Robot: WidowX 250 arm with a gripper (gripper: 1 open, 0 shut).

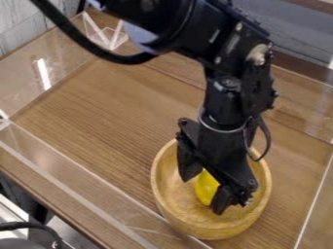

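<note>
A shallow tan bowl (174, 199) stands on the wooden surface at the lower right. In it is a yellow object (205, 190), partly hidden by my black gripper (211, 182), which reaches down into the bowl from above. The gripper is open, its fingers on either side of and over the yellow object. Whether they touch it I cannot tell.
The wooden surface (97, 117) is clear to the left and upper left of the bowl. Clear panels edge it at left and right. A clear plastic stand is at the back left, and a dark cable lies at the bottom left corner.
</note>
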